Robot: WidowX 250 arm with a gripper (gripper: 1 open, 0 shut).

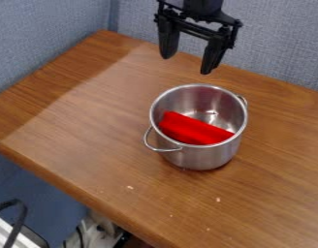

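Note:
A stainless steel pot [217,152] with wire handles stands upright on the wooden table, right of centre. Inside it lies a red cylindrical object [192,129], resting low in the pot. Above and behind the pot, at the top of the view, hangs my black gripper [189,52], its two fingers spread wide with nothing between them.
The wooden table [79,112] is clear to the left of the pot and in front of it. Grey padded walls stand at the left and back. Below the table's lower-left edge are a white object and cables.

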